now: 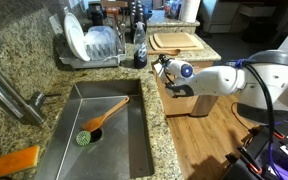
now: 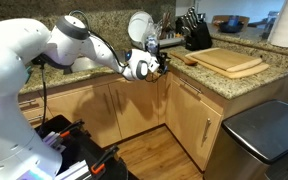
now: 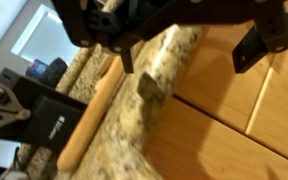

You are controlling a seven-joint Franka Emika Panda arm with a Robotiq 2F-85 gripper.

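My gripper (image 1: 157, 68) hangs at the counter's inner corner, near the dark bottle (image 1: 140, 48) and the front edge of the cutting boards (image 1: 180, 41). In the wrist view, the gripper is open, its two dark fingers (image 3: 125, 55) wide apart with nothing held between them. Below them show the speckled counter edge (image 3: 144, 100) and the wooden floor or cabinet front. Left of the fingers lies a long wooden edge (image 3: 89, 115), beside a black knife block (image 3: 46, 115). From the second exterior view, the arm partly hides the gripper.
A sink (image 1: 134, 150) holds a wooden spoon (image 1: 106, 116) and a green scrubber (image 1: 83, 138). An orange sponge (image 1: 14, 162) lies left of it. Plates fill the dish rack (image 1: 102, 58) behind. A dark bin (image 2: 259, 125) stands by the cabinet; the floor between is mostly clear.
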